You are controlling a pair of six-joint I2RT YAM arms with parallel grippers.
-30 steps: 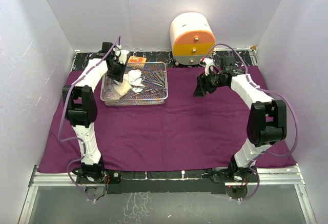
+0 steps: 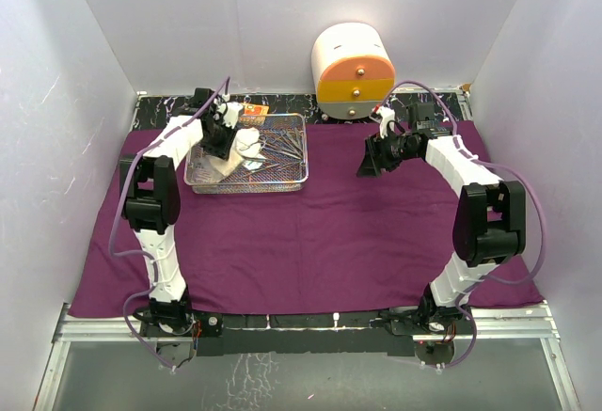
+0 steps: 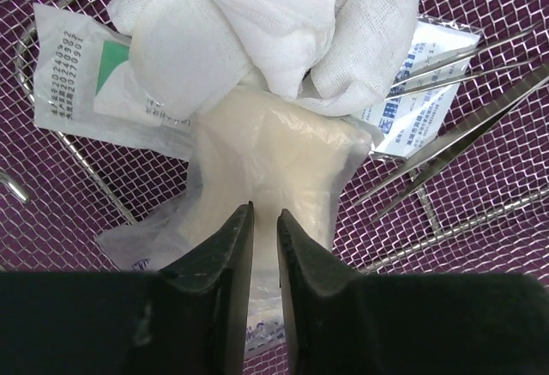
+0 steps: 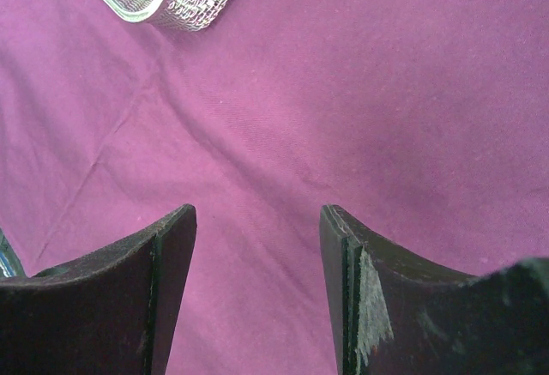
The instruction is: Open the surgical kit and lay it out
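A wire basket (image 2: 273, 188) on the purple cloth holds steel instruments (image 2: 288, 148), white gauze (image 3: 266, 15) and sealed packets (image 3: 86, 75). My left gripper (image 2: 225, 150) is low over the basket's left part, its narrowly parted fingertips at a pale bagged pack (image 3: 223, 160) below the gauze; whether they grip it is unclear. In the left wrist view tweezers (image 3: 455, 139) lie right of that pack. My right gripper (image 2: 371, 167) stands open over bare cloth right of the basket, nothing between its fingers.
A rounded cabinet (image 2: 353, 63) with coloured drawers stands at the back centre. An orange packet (image 2: 256, 108) lies behind the basket. The cloth (image 2: 301, 251) is clear in front and right of the basket.
My left gripper has moved slightly right and forward within the basket area. The right arm is nearly unchanged.
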